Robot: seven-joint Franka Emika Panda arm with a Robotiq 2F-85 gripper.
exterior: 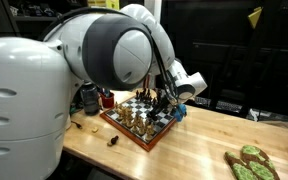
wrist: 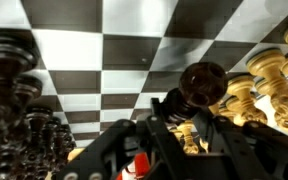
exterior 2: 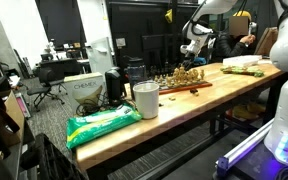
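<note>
A chessboard [wrist: 119, 86] with grey and white squares fills the middle of the wrist view. Dark chess pieces [wrist: 9, 55] line its left side, and light wooden pieces [wrist: 274, 65] crowd the right. Shut on a dark chess piece [wrist: 202, 82] with a round head, my gripper is over the board; the lower part of that piece is hidden by the fingers. Whether its base touches the board cannot be told. In exterior view 1 the framed board [exterior: 147, 147] lies under the arm, which hides a small part of it.
A small dark piece [exterior: 113, 141] lies on the table in front of the board. Beside the board stands a red container [exterior: 107, 100]. A green-and-brown patterned item [exterior: 250, 163] lies at the right; the wooden table [exterior: 209, 130] between is clear.
</note>
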